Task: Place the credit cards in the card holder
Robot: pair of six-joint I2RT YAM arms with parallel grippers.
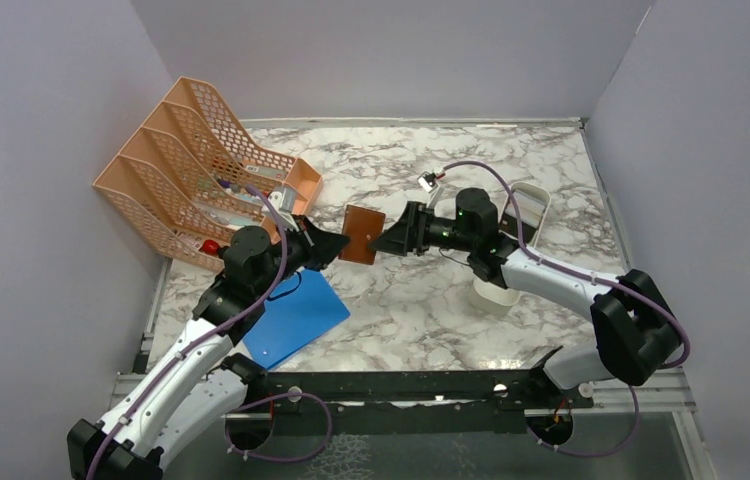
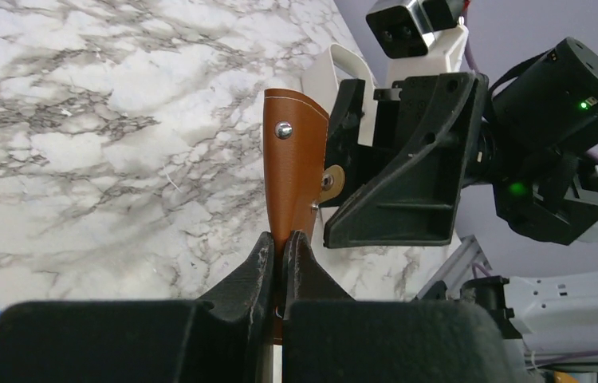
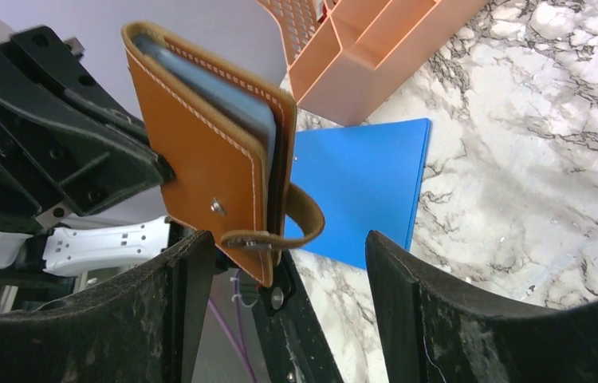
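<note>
The brown leather card holder (image 1: 360,235) is held up above the table by my left gripper, which is shut on one end of it. In the right wrist view the holder (image 3: 208,171) presents its long open side, with a pale bluish-grey layer inside and a leather strap (image 3: 305,214) looping out at the near corner. My right gripper is open, its fingers (image 3: 188,279) apart and the holder's strap corner lying ahead of the gap. From the left wrist view, the right fingers are close beside the snap strap (image 2: 330,183); contact is unclear. I cannot make out separate cards.
An orange slotted rack (image 1: 166,165) with small items stands at the back left. A blue sheet (image 1: 296,318) lies in front of it. A long pale container, one end at the back right (image 1: 543,200) and one nearer (image 1: 494,295), sits under the right arm. The middle of the table is clear.
</note>
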